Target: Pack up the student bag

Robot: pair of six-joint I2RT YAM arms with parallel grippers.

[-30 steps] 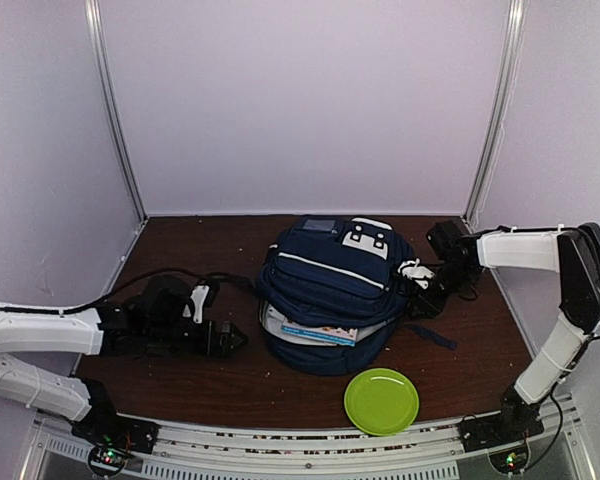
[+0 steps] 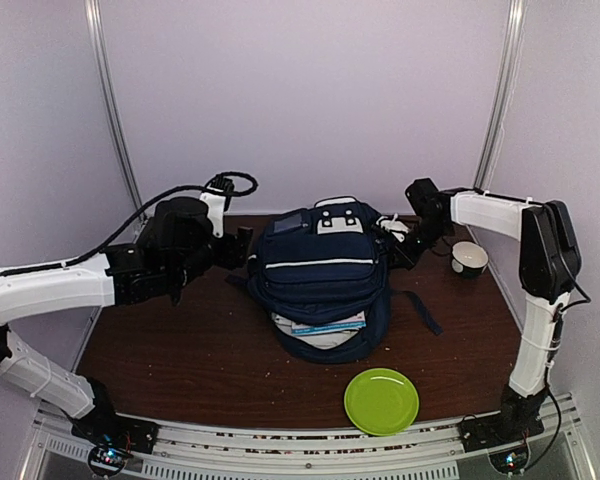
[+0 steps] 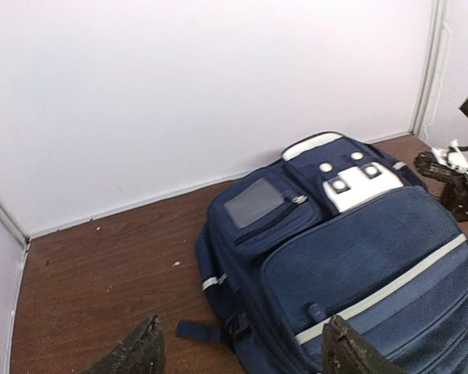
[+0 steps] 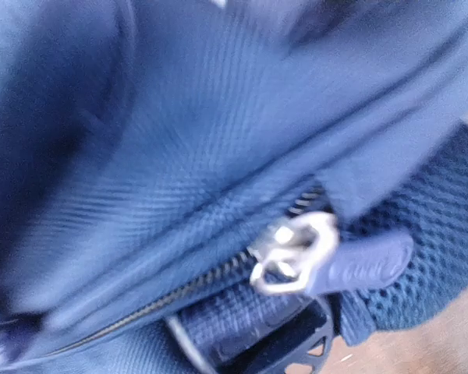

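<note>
The navy backpack [image 2: 320,280] lies on the table in the top view, a book [image 2: 325,328] and white lining showing at its front opening. My left gripper [image 2: 235,250] is raised at the bag's upper left; in the left wrist view its fingers [image 3: 144,347] stand apart with nothing between them. My right gripper [image 2: 400,248] is against the bag's right side. The right wrist view shows blurred navy fabric, a zipper pull [image 4: 359,261] and a buckle [image 4: 320,327]; whether fabric is between that gripper's fingers cannot be seen, but it is shut.
A green plate [image 2: 381,401] sits at the front edge. A white cup [image 2: 469,257] stands right of the bag, beside the right arm. The table [image 2: 180,350] is clear on the left.
My left gripper has risen and moved toward the bag's upper left. My right gripper has moved back and left, the bag shifting and lifting with it, uncovering the white cup.
</note>
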